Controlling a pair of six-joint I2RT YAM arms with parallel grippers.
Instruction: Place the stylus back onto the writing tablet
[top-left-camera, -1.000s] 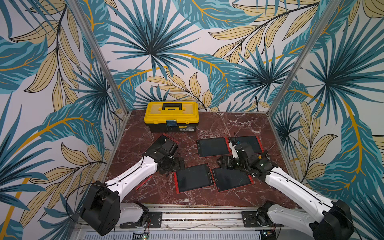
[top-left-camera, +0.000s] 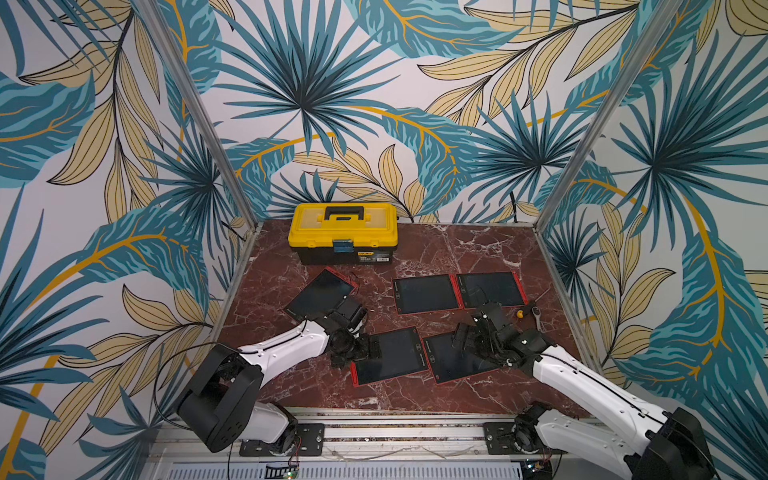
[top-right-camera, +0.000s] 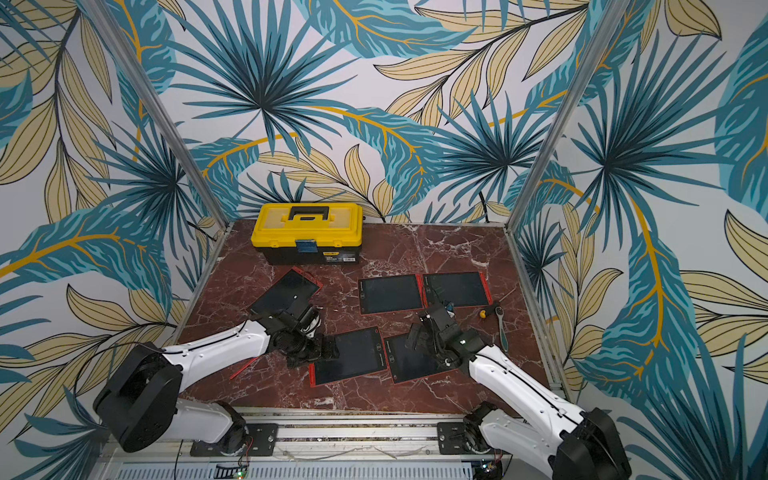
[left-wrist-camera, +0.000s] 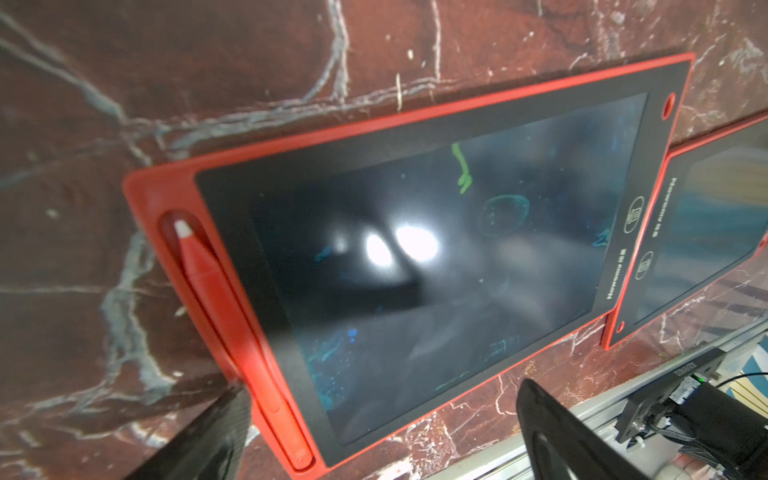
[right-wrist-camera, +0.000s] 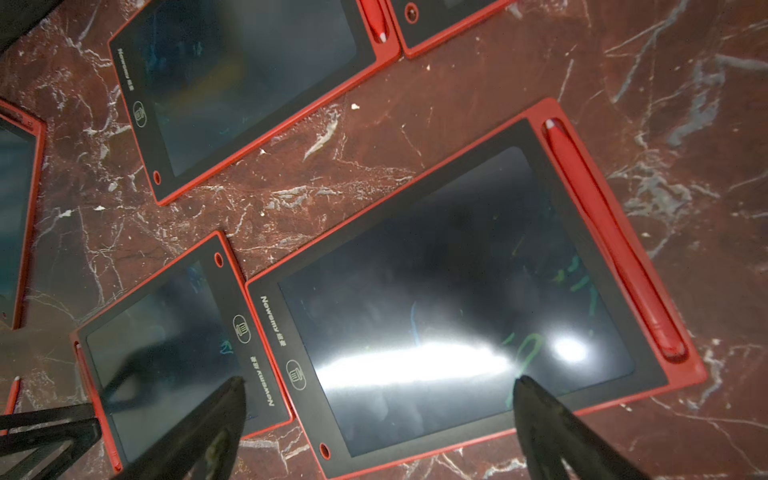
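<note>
In the left wrist view a red stylus (left-wrist-camera: 220, 300) with a pale tip lies along the slot of a red-framed black tablet (left-wrist-camera: 448, 272). My left gripper is open above this tablet, one finger (left-wrist-camera: 204, 436) near the stylus's lower end. My right gripper is open over the neighbouring tablet (right-wrist-camera: 448, 296), whose red stylus (right-wrist-camera: 612, 232) lies in its slot. Neither gripper has anything between its fingers. A loose red stylus (top-right-camera: 242, 368) rests on the table beside the left arm; part of it shows at the right wrist view's left edge.
Two tablets (top-left-camera: 428, 293) lie side by side behind, and another tablet (top-left-camera: 320, 293) lies angled at the left. A yellow toolbox (top-left-camera: 344, 228) stands at the back left. Tools (top-left-camera: 536, 313) lie at the right edge. Bare table lies right of the toolbox.
My left gripper has come forward and slightly right over the near tablet's slot side. My right gripper has moved forward and right, over the near right tablet.
</note>
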